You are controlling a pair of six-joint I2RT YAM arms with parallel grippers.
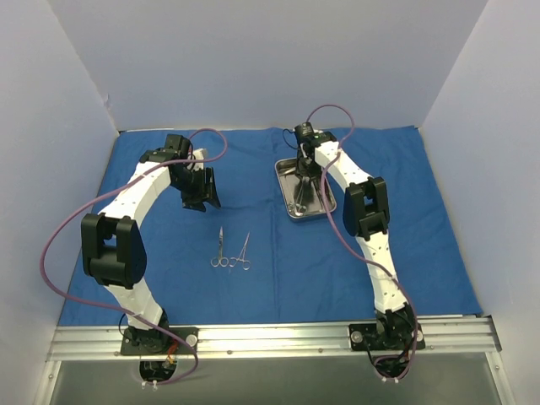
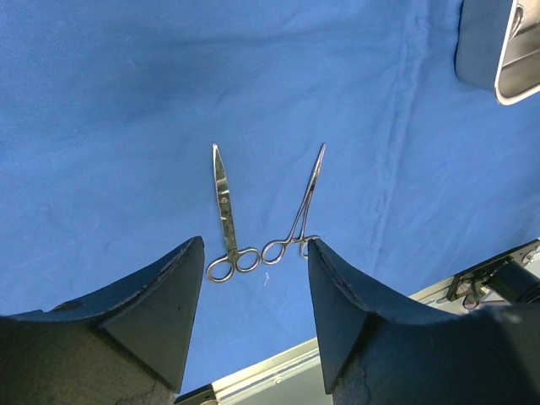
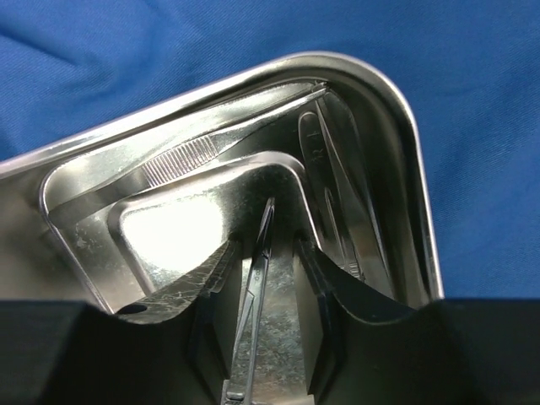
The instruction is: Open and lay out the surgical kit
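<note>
On the blue cloth, scissors (image 2: 226,221) lie beside a slim clamp (image 2: 297,224), their finger rings close together. My left gripper hangs above the cloth with its fingers wide apart and nothing between them. The metal tray (image 1: 288,203) holds several steel instruments. Over the tray is my right gripper, its fingers parted by a narrow gap. A pointed, scissor-like tool (image 3: 253,305) shows in that gap, and I cannot tell whether a finger touches it. Ridged tweezers (image 3: 181,160) rest along one tray wall.
More slender instruments (image 3: 337,181) lie along the adjoining tray wall, near the right fingers. Bare blue cloth (image 1: 396,261) spreads to the right of and below the tray. Grey walls stand on the left, right and back.
</note>
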